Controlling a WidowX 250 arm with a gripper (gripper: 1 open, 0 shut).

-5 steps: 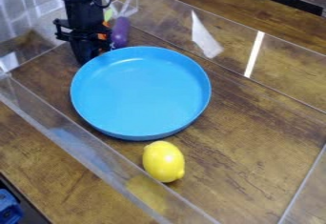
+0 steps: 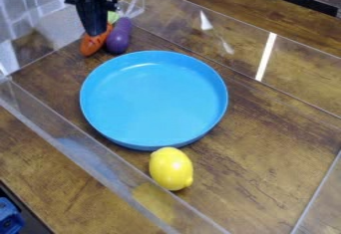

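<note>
My dark gripper is at the top left, raised just above an orange object and a purple eggplant, with a small green item partly hidden behind them. I cannot tell how far its fingers are apart. A large blue plate lies in the middle of the wooden surface, and a yellow lemon lies below it.
Clear plastic walls edge the area on the left and right. A blue object sits outside at the bottom left corner. The wooden surface right of the plate is clear.
My gripper has risen up and away from the plate's upper left edge, uncovering the orange object. The plate sits slightly right of where it was a second ago.
</note>
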